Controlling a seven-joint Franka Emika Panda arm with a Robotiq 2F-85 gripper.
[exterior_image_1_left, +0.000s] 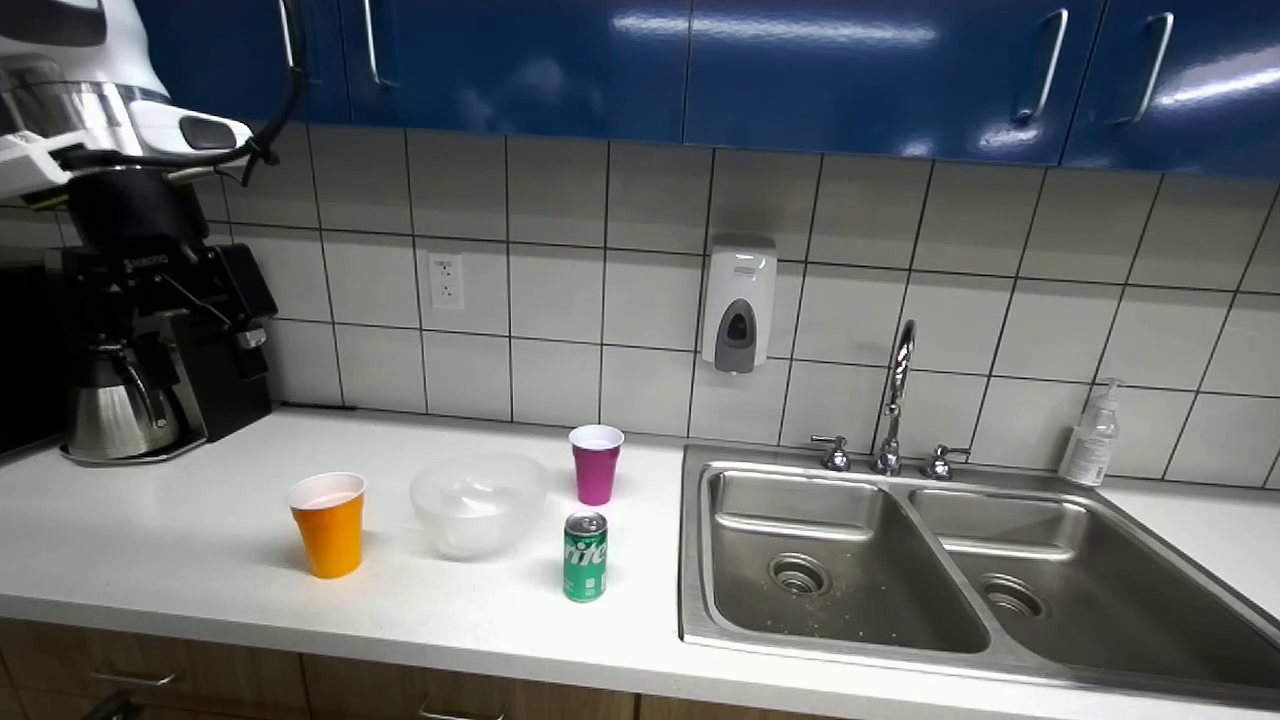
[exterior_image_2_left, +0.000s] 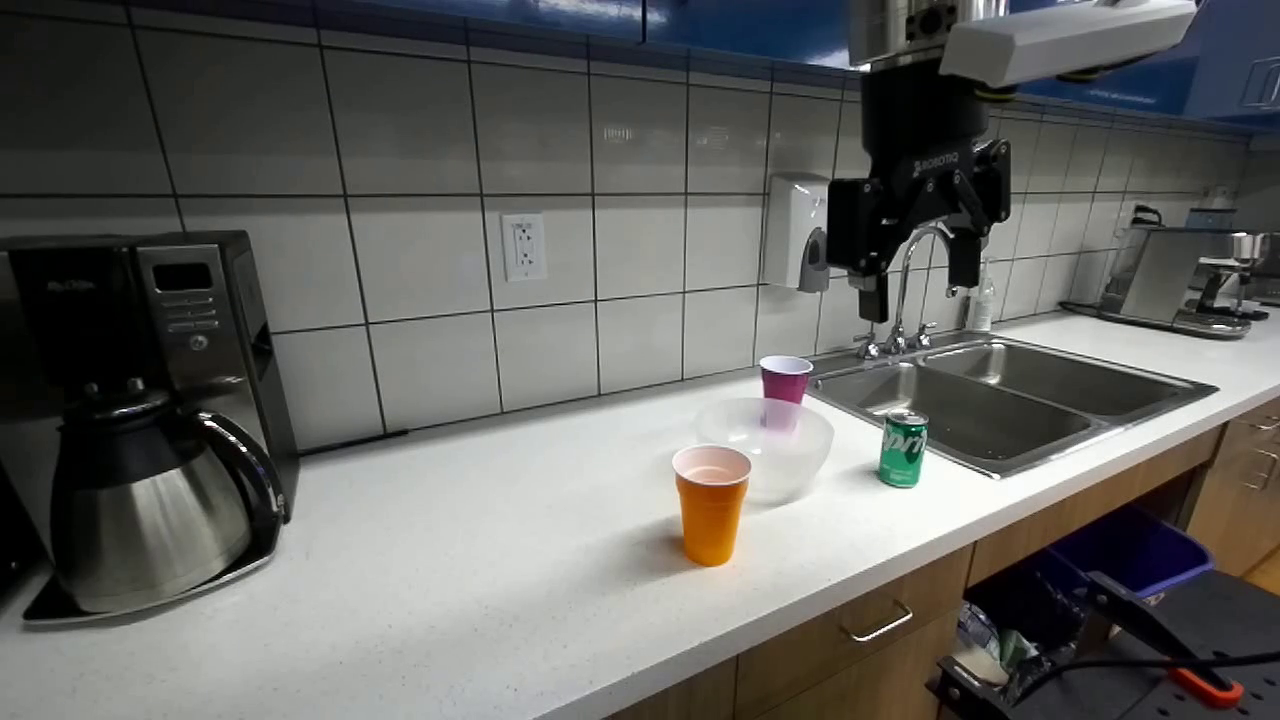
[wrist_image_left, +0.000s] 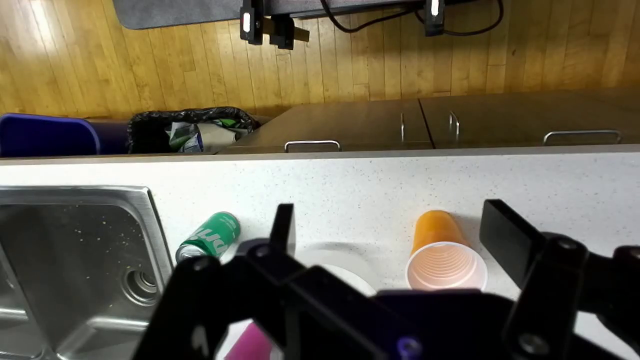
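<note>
My gripper (exterior_image_2_left: 921, 288) hangs high above the counter, open, with nothing between its fingers; in the wrist view its two fingers (wrist_image_left: 510, 240) stand wide apart. Upright on the counter is an orange cup (exterior_image_1_left: 326, 534), looking empty inside. A clear bowl (exterior_image_1_left: 477, 510) sits beside it. Behind the bowl's right side stands a magenta cup (exterior_image_1_left: 595, 470) with a white inside. The green Sprite can (exterior_image_1_left: 585, 558) is upright, nearer the front edge. From above, my gripper's body hides most of the bowl and the magenta cup (wrist_image_left: 250, 343).
A double sink (exterior_image_1_left: 702, 564) with a tall faucet (exterior_image_1_left: 894, 402) lies right of the can. At the left end stands a coffee maker (exterior_image_2_left: 216, 312) with a steel carafe (exterior_image_2_left: 150, 516). Blue cabinets (exterior_image_1_left: 516, 72) hang overhead. Bare counter (exterior_image_2_left: 480, 552) lies between carafe and orange cup.
</note>
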